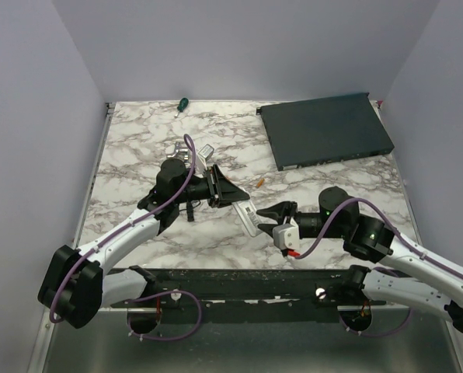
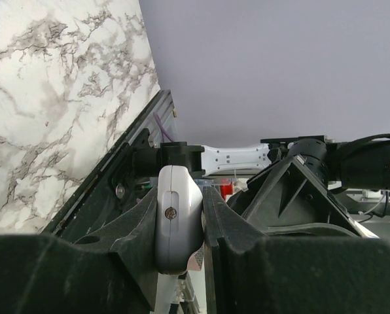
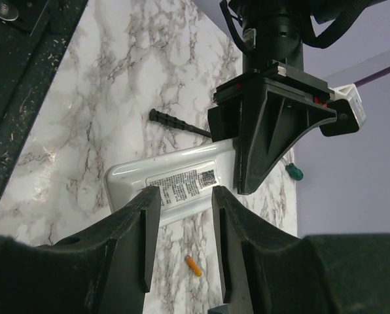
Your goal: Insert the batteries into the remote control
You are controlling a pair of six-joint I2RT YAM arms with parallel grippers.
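Note:
The white remote control [image 1: 248,217] is held over the table between the arms, its labelled back facing my right wrist camera [image 3: 182,186]. My left gripper is shut on one end of it. My right gripper stands part open beside the remote, its two fingers apart, near the labelled back. An orange battery [image 1: 260,182] lies on the table behind the remote, also in the right wrist view [image 3: 193,265].
A black panel [image 1: 325,128] covers the back right of the marble table. A green screwdriver [image 1: 182,105] lies at the back left. Small items and a dark rod [image 3: 182,124] lie near the left arm. The table's front edge has a dark rail.

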